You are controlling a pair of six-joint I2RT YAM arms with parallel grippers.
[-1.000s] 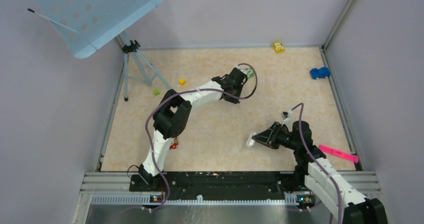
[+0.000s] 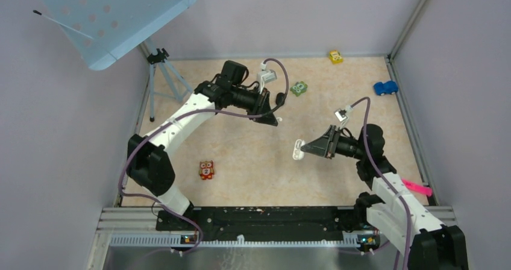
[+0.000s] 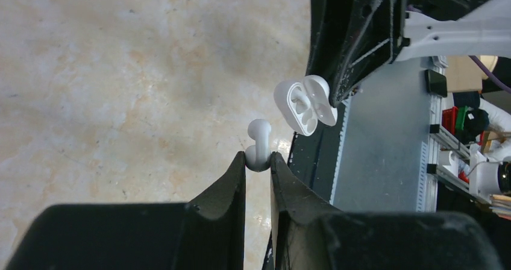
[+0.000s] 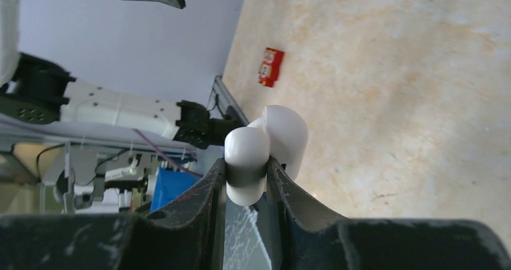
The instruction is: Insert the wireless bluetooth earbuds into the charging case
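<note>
A white earbud (image 3: 260,140) is pinched between the fingertips of my left gripper, its round head standing up out of the grip. In the top view the left gripper (image 2: 276,122) hangs over the middle of the table. My right gripper is shut on the white charging case (image 4: 288,136), whose lid stands open. From the left wrist view the case (image 3: 303,106) shows its inner hollows, up and to the right of the earbud and apart from it. Whether a second earbud sits inside is unclear.
An owl toy (image 2: 206,170) lies at the left, a green toy (image 2: 299,88) behind the left gripper. Further off are a yellow toy (image 2: 335,56), a blue car (image 2: 385,88) and a pink bar (image 2: 416,187). Between the grippers the table is bare.
From its earlier place, the left arm has lifted and drawn back leftward in the top view, the earbud now showing at its tip. The right gripper has moved slightly toward the back with the case.
</note>
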